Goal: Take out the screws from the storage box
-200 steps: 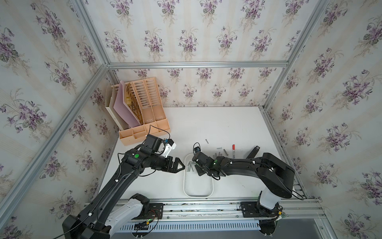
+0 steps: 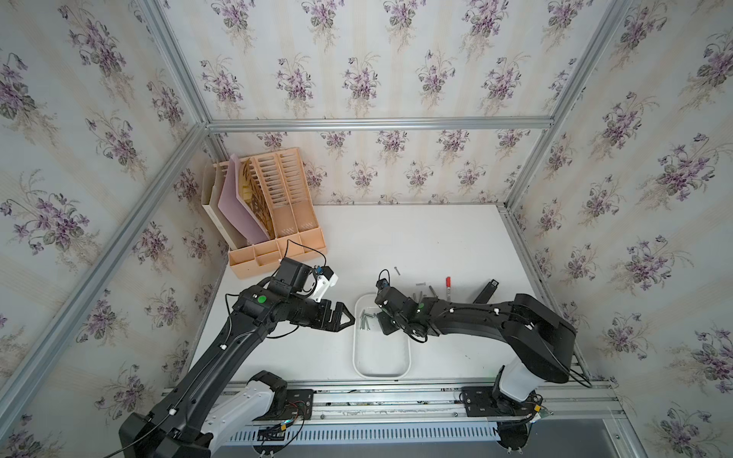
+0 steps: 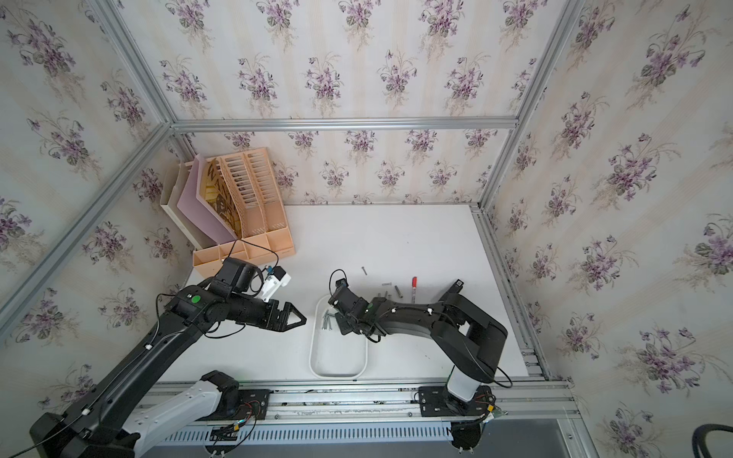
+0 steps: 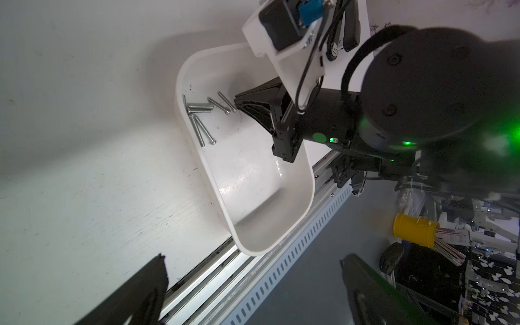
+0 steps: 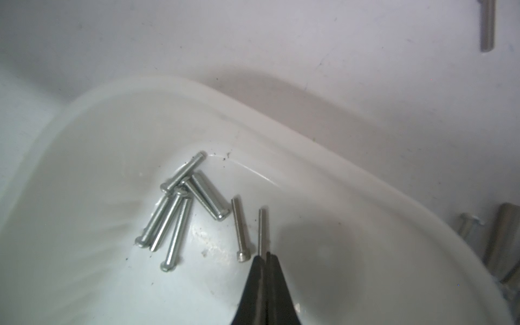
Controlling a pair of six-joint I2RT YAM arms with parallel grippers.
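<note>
Inside the white storage box [image 4: 216,187], loose silver screws [image 5: 178,230] lie heaped near one end. A short way from that heap, two screws lie apart. My right gripper reaches down into the box with its fingertips together. One thin screw [image 5: 261,230] runs out just ahead of those tips, its near end hidden by them. Whether it is between the fingers or beneath them, I cannot tell. My left gripper hangs wide open left of the box, nothing between its fingers.
Right of the box, a screw [image 2: 432,291], other small metal pieces and a red-capped marker [image 2: 448,288] lie on the table. A wooden organizer [image 2: 278,248] stands at the back left. The table's back middle is mostly clear.
My right gripper has shifted slightly to the right over the box, and the box's edges sit a touch further right too. The left arm has stayed still.
</note>
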